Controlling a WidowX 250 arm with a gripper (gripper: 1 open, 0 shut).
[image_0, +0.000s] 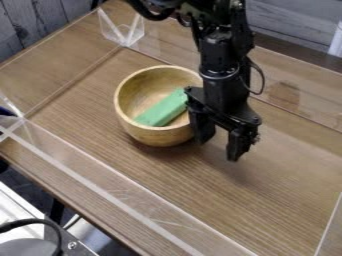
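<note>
A wooden bowl (128, 98) sits left of centre on the wooden table, holding a green block (163, 106) that lies tilted inside. My black gripper (222, 134) is low over the table at the bowl's right side, its fingers open, with nothing seen between them. The arm hides part of the bowl's right rim; whether the gripper touches the bowl is hard to tell.
Bare table (254, 200) stretches to the right and front of the bowl, and at the upper left. Transparent tape strips cross the left part. Dark gear and cables lie beyond the lower-left edge.
</note>
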